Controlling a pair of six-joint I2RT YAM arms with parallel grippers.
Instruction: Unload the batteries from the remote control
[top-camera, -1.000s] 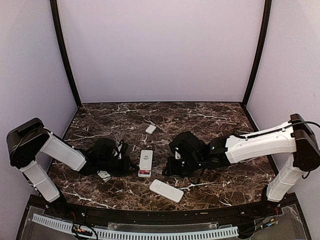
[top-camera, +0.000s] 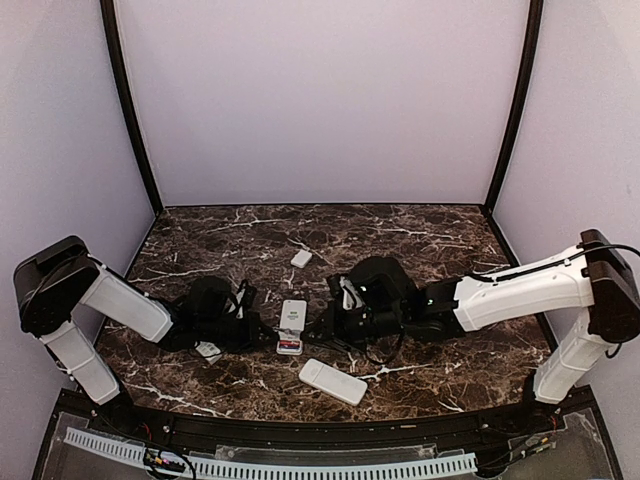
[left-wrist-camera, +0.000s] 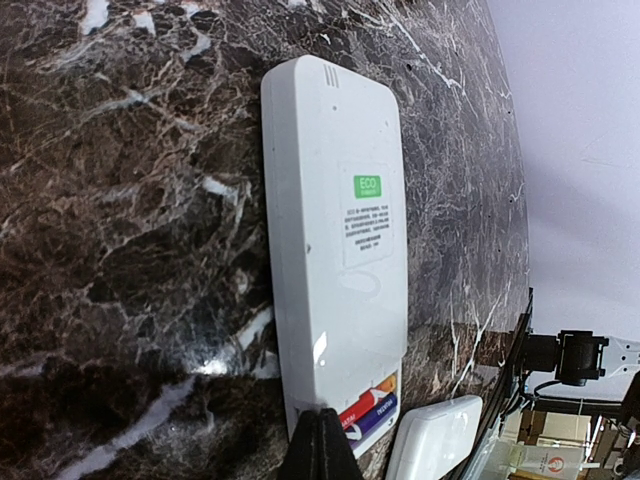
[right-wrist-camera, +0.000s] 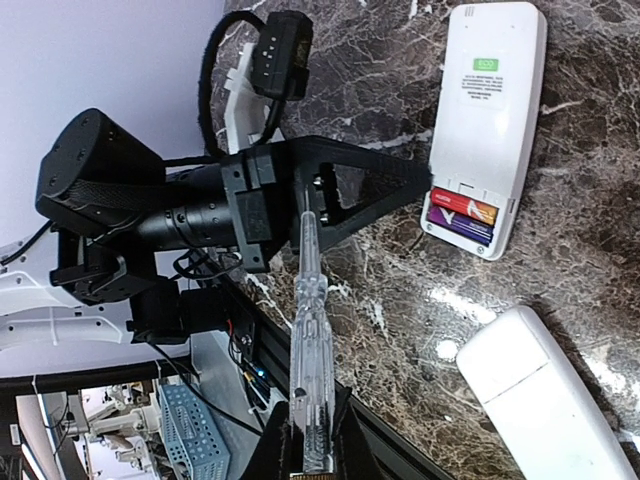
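The white remote (top-camera: 293, 315) lies back-up, its battery bay exposed at the near end, with a red battery (right-wrist-camera: 462, 203) and a purple battery (right-wrist-camera: 459, 227) inside. My left gripper is shut at the remote's lower left edge, beside the bay, nothing visible between its fingers. My right gripper is shut on a clear screwdriver-like tool (right-wrist-camera: 312, 350), which points toward the left gripper; in the top view it sits just right of the remote.
A second white remote (top-camera: 332, 382) lies in front. A small white piece (top-camera: 301, 258) lies behind. The back and right of the marble table (top-camera: 420, 230) are otherwise clear.
My right gripper has moved left and slightly up in the top view, closer to the remote with its tool. The left arm and remote look unmoved.
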